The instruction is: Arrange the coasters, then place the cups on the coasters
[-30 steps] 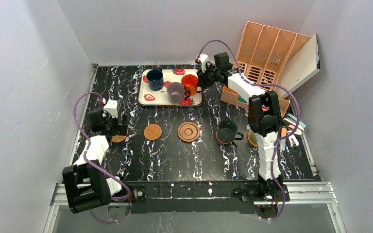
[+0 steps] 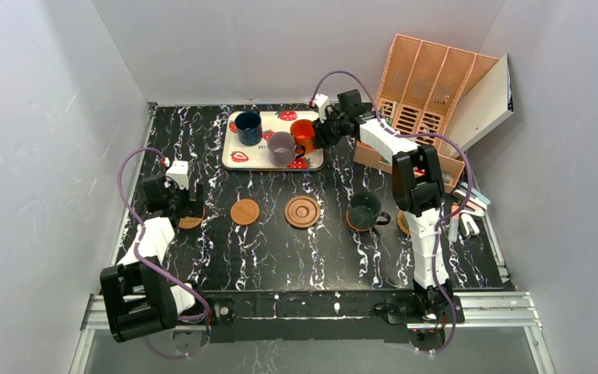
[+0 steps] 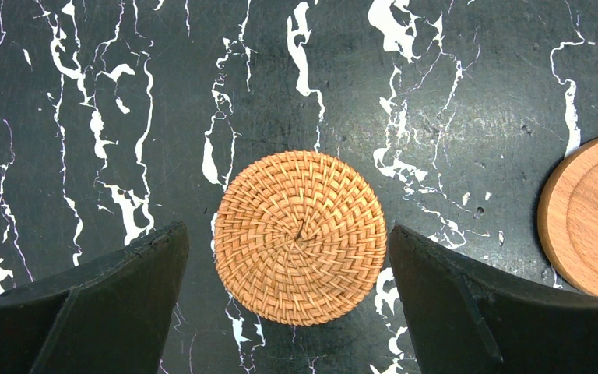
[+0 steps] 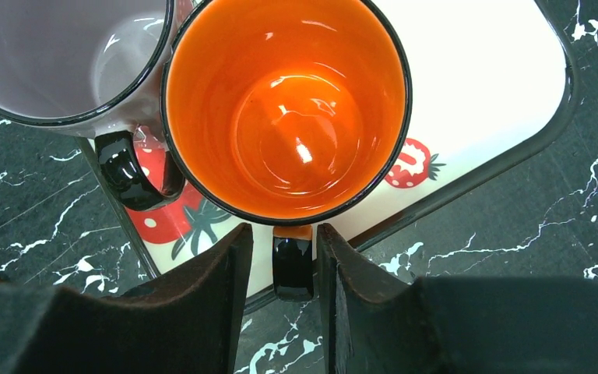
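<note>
On the strawberry tray (image 2: 233,160) stand a dark blue cup (image 2: 248,128), a greyish-purple cup (image 2: 282,149) and an orange cup (image 2: 304,134). The orange cup's black handle (image 4: 293,269) lies between the fingers of my right gripper, which are part open with a small gap on either side. Over a woven coaster (image 3: 300,238) at the table's left, my left gripper is open and empty. Two wooden coasters, one plain (image 2: 244,212) and one ringed (image 2: 302,212), lie bare mid-table. A dark green cup (image 2: 365,210) rests on another coaster.
The purple cup (image 4: 62,62) stands right against the orange one, its handle toward my right gripper's side. An open orange case (image 2: 428,93) fills the back right, with small items (image 2: 467,214) near the right edge. The front middle of the table is clear.
My right gripper has come down and slightly left, to the orange cup's handle. The left arm and the cups have stayed where they were.
</note>
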